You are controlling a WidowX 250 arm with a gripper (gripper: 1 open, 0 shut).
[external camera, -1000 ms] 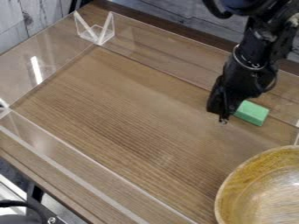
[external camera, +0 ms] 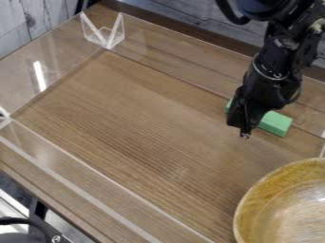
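My black gripper reaches down from the upper right to low over the wooden table, its tips at the left end of a green block. The gripper appears shut; its tips are dark and small, and I see nothing clearly held between them. The block lies on the table, partly hidden behind the gripper.
A large yellow bowl fills the lower right corner. A clear plastic holder stands at the back left. The middle and left of the table are clear.
The gripper has moved slightly, now uncovering a bit of the green block's left end. The block itself appears to lie in about the same place.
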